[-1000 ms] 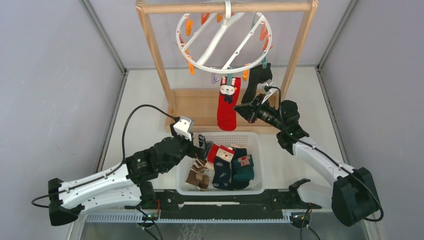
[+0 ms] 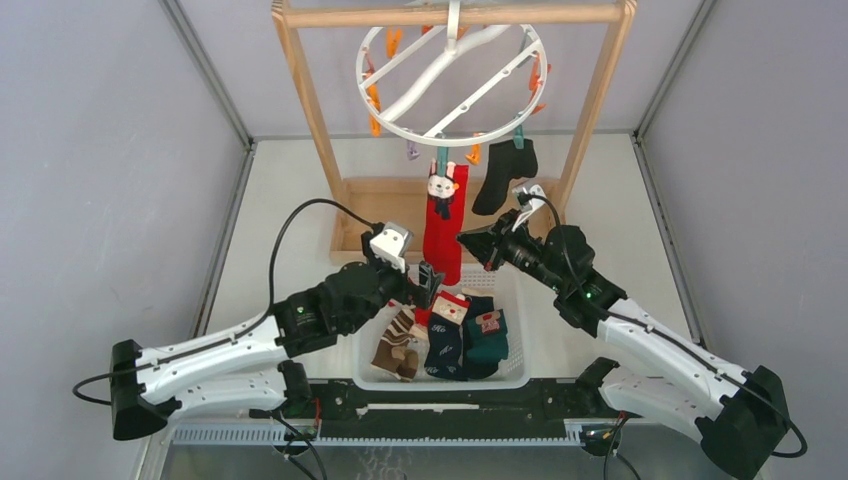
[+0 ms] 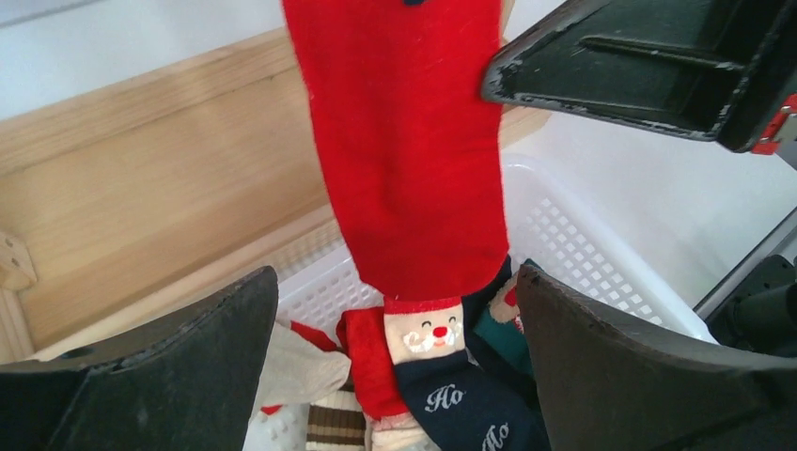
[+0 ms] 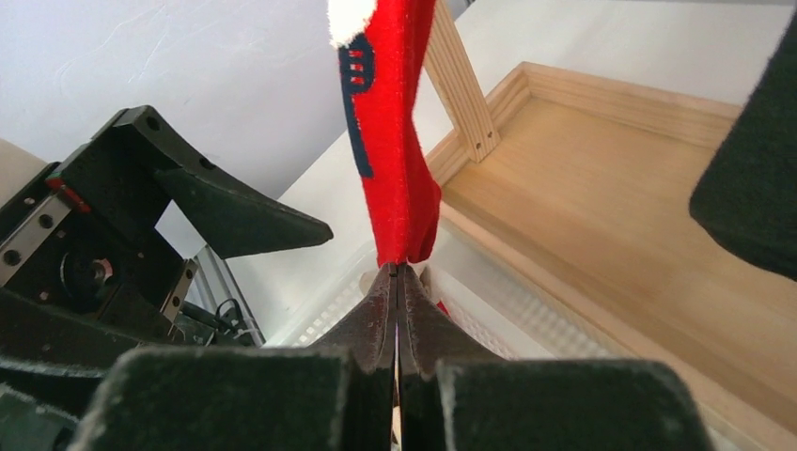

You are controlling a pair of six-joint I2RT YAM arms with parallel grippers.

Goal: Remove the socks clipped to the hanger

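Observation:
A red sock [image 2: 443, 225] with a cartoon face hangs by a teal clip [image 2: 442, 160] from the front of the round white hanger [image 2: 540, 75]. To its right hangs a dark sock [image 2: 508, 175], held by another teal clip. My left gripper is open below and beside the red sock, whose toe [image 3: 442, 244] shows between and beyond its fingers in the left wrist view. Right of the red sock, my right gripper is shut, with nothing visible between its fingertips. In the right wrist view the red sock [image 4: 390, 141] hangs just beyond the tips.
Below stands a white basket [image 2: 515, 350] holding several socks, among them a brown striped one [image 2: 395, 345] and a navy Santa one [image 2: 445, 345]. The wooden frame [image 2: 318, 110] rises around the hanger. Empty orange clips [image 2: 374, 100] dangle from its ring.
My left gripper has moved right and a little up, toward the red sock. The hanger has turned slightly, shifting both socks left. My right gripper has shifted slightly left and toward the front.

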